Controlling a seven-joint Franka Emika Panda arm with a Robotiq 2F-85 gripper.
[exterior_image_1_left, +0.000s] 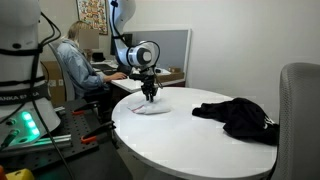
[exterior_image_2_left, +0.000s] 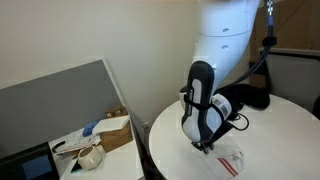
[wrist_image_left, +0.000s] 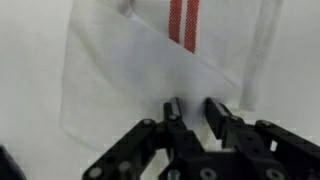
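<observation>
A white cloth with red stripes (wrist_image_left: 120, 70) lies creased and partly folded over on the white table, filling much of the wrist view. In exterior view 1 the cloth (exterior_image_1_left: 137, 108) is at the table's far left part; in exterior view 2 the cloth (exterior_image_2_left: 232, 158) is at lower right. My gripper points down right at the cloth, its two fingertips a small gap apart. White fabric shows between and below the tips; whether they pinch it is unclear.
A crumpled black cloth (exterior_image_1_left: 246, 121) lies on the table's right side. A grey chair (exterior_image_1_left: 298, 120) stands at the right edge. The table's middle and front are clear. A person (exterior_image_1_left: 74, 60) sits at the back left.
</observation>
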